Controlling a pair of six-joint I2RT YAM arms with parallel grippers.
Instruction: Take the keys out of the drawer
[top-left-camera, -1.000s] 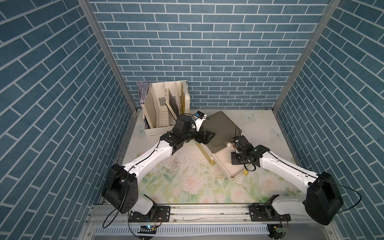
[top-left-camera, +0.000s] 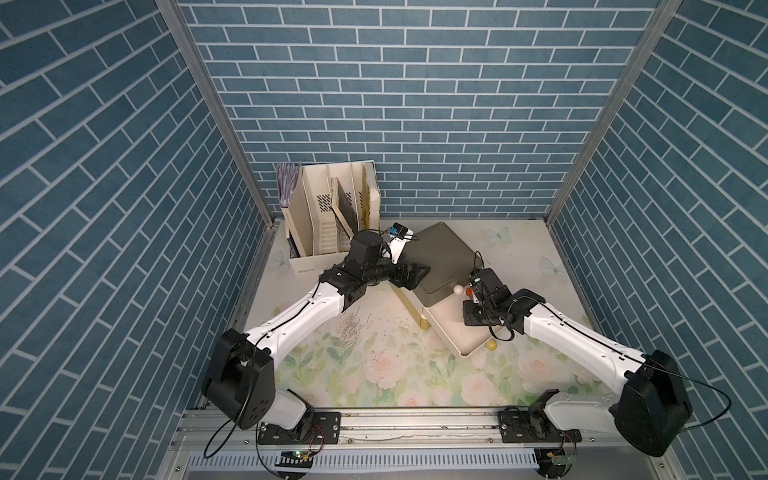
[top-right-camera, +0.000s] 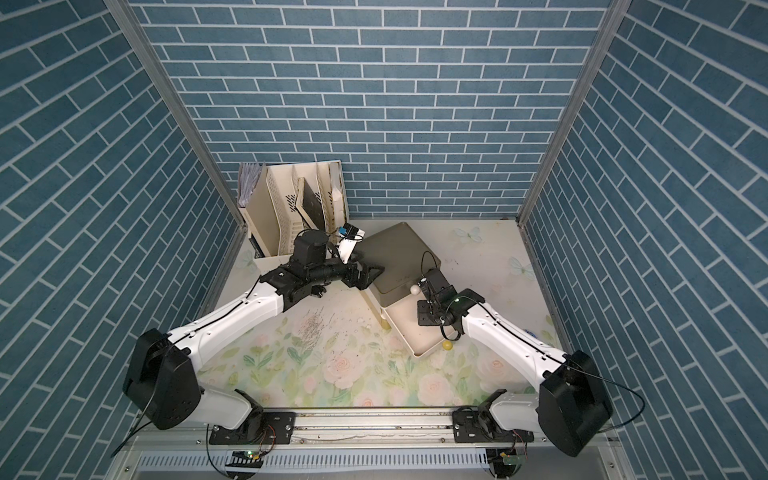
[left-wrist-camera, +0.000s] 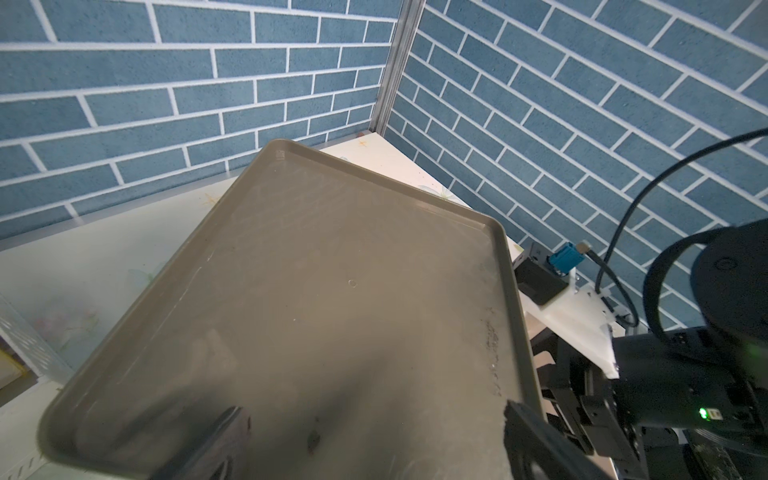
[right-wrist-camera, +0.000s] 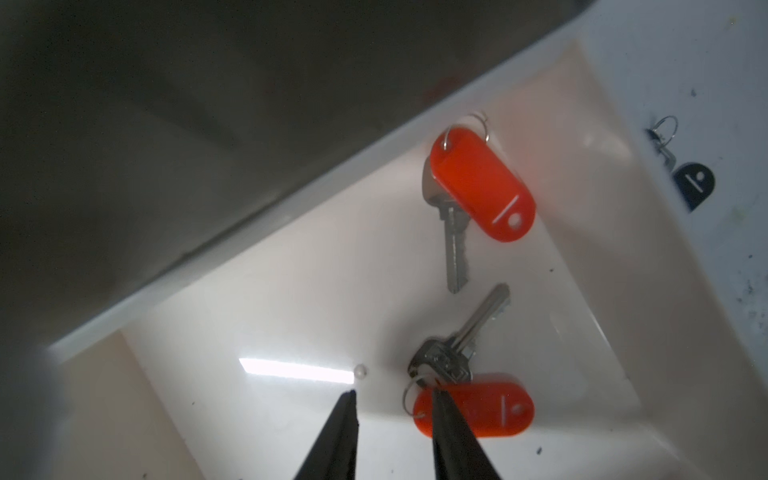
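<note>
The drawer (top-left-camera: 452, 332) is a white box pulled out from under the grey-brown top of its unit. In the right wrist view it holds two keys with red tags: one key (right-wrist-camera: 454, 248) with its tag (right-wrist-camera: 484, 188) at the far corner, the other key (right-wrist-camera: 480, 316) with its tag (right-wrist-camera: 480, 406) nearer. My right gripper hangs over the drawer, open, its fingertips beside the nearer key's ring with nothing visibly held. My left gripper is over the grey-brown top of the drawer's unit, open, its two fingers wide apart at the bottom of the left wrist view.
A white file organiser (top-left-camera: 328, 208) stands at the back left. A small dark key tag lies outside the drawer. A yellow knob (top-left-camera: 491, 345) is beside it. The front left of the table is clear.
My right gripper has shifted slightly rightward over the drawer. The left arm has not visibly moved.
</note>
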